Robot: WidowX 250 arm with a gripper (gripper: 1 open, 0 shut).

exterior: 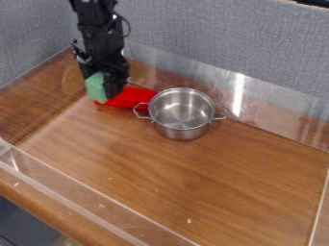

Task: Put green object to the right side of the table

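Note:
At the upper left of the camera view, the green object [96, 88] is caught in my black gripper [100, 81], which is shut on it. It appears raised off the wooden table, in front of the left end of a red object. The gripper's fingers cover part of its upper side.
A red object [134, 96] lies just right of the green one, its right end close to a silver two-handled pot [183, 109]. The table [244, 178] is bare across the front and right. Grey walls [276, 72] rise along the back.

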